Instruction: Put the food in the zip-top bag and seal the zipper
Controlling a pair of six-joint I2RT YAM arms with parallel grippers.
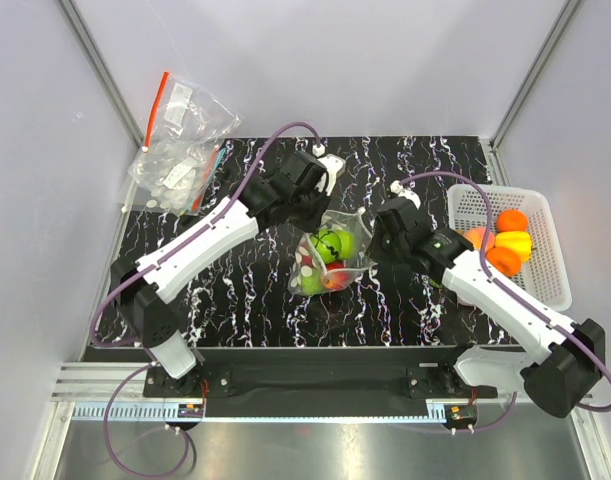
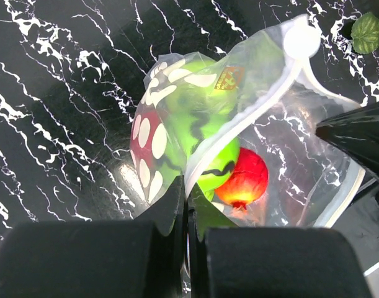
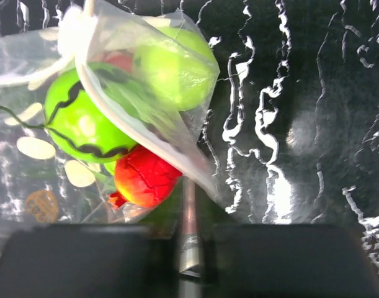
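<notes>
The clear zip top bag (image 1: 357,284) lies mouth open at mid-table. Inside are a green melon with dark stripes (image 2: 208,146), a red fruit (image 2: 245,180) and a plain green fruit (image 3: 177,68). My left gripper is shut on the bag's white zipper rim (image 2: 239,124). On the opposite side, my right gripper has its tips at the bag's rim (image 3: 130,127), with a narrow gap between blurred fingers. Whether the plastic lies between them is hard to tell. A dark finger of that arm (image 2: 356,136) shows beside the mouth in the left wrist view.
A white basket (image 1: 555,270) at the right holds an orange fruit (image 1: 511,221), a yellow pepper (image 1: 518,243) and others. More clear bags with orange-red zippers (image 1: 180,145) lie at the back left. A green leaf (image 2: 366,33) lies beyond the bag. The front-left table is clear.
</notes>
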